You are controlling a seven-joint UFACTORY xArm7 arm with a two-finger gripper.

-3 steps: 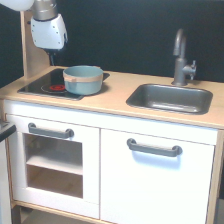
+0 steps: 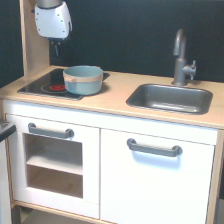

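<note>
A teal pot (image 2: pixel 84 85) with a pale band or handle on its left side stands upright at the right part of the dark toy stove (image 2: pixel 45 84), reaching past the stove's right edge. At the upper left, my white arm comes down from above, with the small dark gripper (image 2: pixel 57 47) above the back of the stove. A gap separates it from the pot. Its fingers are too small and dark against the wall to show how they stand, and no object is seen hanging from them.
A grey sink (image 2: pixel 171 98) with a dark faucet (image 2: pixel 181 58) lies to the right in the wooden counter (image 2: pixel 118 88). Bare counter separates pot and sink. Below are a windowed oven door (image 2: pixel 54 165) and a white cabinet door (image 2: pixel 153 180), both shut.
My arm and gripper have risen and shifted slightly right, farther from the stove. The pot has stayed in its place.
</note>
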